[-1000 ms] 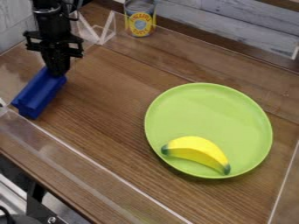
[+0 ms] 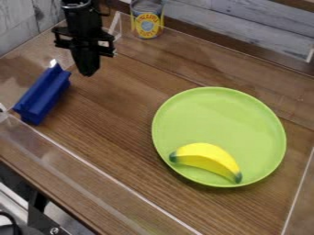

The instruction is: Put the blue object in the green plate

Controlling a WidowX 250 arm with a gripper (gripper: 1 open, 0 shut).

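Observation:
A blue block-shaped object (image 2: 42, 95) lies near the table's left edge, at the left of the camera view. My black gripper (image 2: 87, 70) hangs to its upper right, clear of it in the picture. The fingers are dark and small here, so whether they are apart or together cannot be made out. To the right rests the round green plate (image 2: 211, 115), with a yellow banana (image 2: 207, 159) lying on its near part.
A can with a yellow label (image 2: 147, 20) stands at the back, right of the arm. Pale wooden boards (image 2: 245, 27) close off the rear. Bare brown tabletop (image 2: 117, 128) stretches between the blue object and the plate.
My gripper has moved to the right, away from the top end of the blue object. The blue object, plate and banana lie where they were.

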